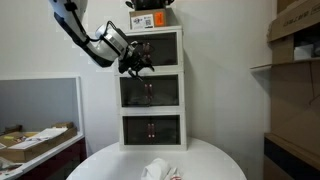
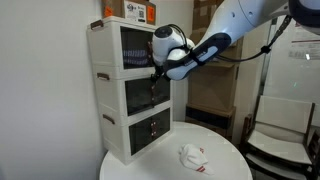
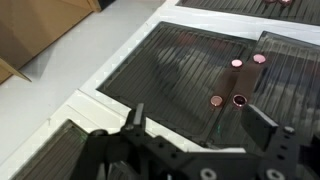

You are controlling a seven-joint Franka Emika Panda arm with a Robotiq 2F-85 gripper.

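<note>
A tall white cabinet [image 1: 152, 113] with three stacked dark ribbed doors stands behind the round white table. Each door front has a pair of brown handles; one pair of handles [image 3: 228, 84] shows up close in the wrist view. My gripper is open, its fingertips wide apart on either side of that view with nothing between them. From the first exterior view, the gripper [image 1: 135, 69] is at the cabinet's front, near the border between the top and middle doors. Whether it touches the cabinet cannot be told.
A crumpled white cloth [image 2: 193, 157] lies on the round table [image 2: 225, 165], which is otherwise largely clear. A brown cardboard box with an orange label [image 1: 147, 19] sits on top of the cabinet. Cardboard boxes [image 1: 295, 100] are at the right, and a chair [image 2: 280, 130] stands beyond the table.
</note>
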